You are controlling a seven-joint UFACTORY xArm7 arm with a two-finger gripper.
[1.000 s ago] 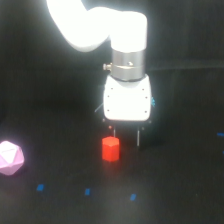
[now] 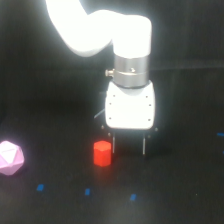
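Note:
A small red block (image 2: 102,153) stands upright on the dark table, left of the middle of the view. My gripper (image 2: 129,147) hangs low just to its right, with its two thin fingers held well apart. The left finger (image 2: 113,145) is close beside the block's right side; whether they touch I cannot tell. No object shows in the gap between the fingers.
At the left edge lies a pink faceted ball (image 2: 10,157). Several small blue marks dot the table, such as a blue mark (image 2: 87,191) in front of the block. To the right of the gripper the dark surface is clear.
My gripper has come lower in the view and slightly right. The red block has shifted a little left and nearer the camera. The pink ball looks unmoved.

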